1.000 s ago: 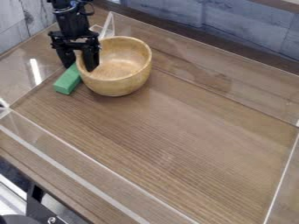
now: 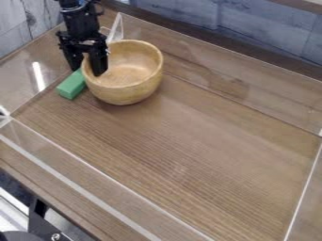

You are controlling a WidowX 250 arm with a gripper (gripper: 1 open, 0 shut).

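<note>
The black gripper (image 2: 86, 55) is at the top left, over the left rim of a round tan wooden bowl (image 2: 132, 85); whether its fingers are open or shut on the rim is unclear. A green block (image 2: 72, 85) lies beside the bowl on its left, partly hidden under the gripper and bowl.
The wooden table (image 2: 189, 165) is clear across the middle, right and front. A white item (image 2: 115, 28) is behind the bowl near the back edge. The table's left edge runs down the left side, with a black metal bracket at the lower left.
The gripper has moved slightly right and down in the view. The bowl looks barely shifted, its rim slightly changed in position.
</note>
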